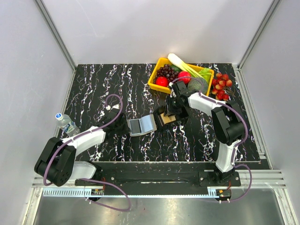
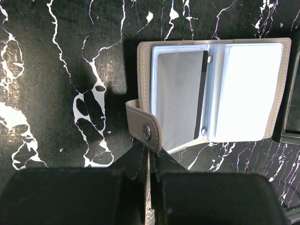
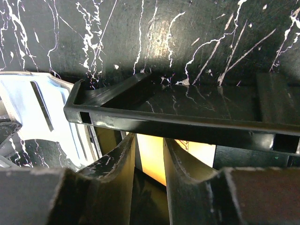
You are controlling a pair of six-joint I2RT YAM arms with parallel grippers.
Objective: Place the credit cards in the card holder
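Observation:
The open card holder point(image 2: 178, 93) lies on the marble mat with clear sleeves showing; my left gripper is shut at its strap, which sits just above the fingertips. Right of the holder is a black tray point(image 1: 164, 123) holding gold-coloured cards point(image 3: 151, 154). My right gripper is over this tray with its fingers part open at the cards, below the black rim in the right wrist view; whether a card is between them is unclear.
A yellow basket of produce point(image 1: 154, 82) stands behind the right gripper, with red fruit point(image 1: 222, 86) beside it. A water bottle point(image 1: 68, 125) is at the left. The mat's front and back-left areas are clear.

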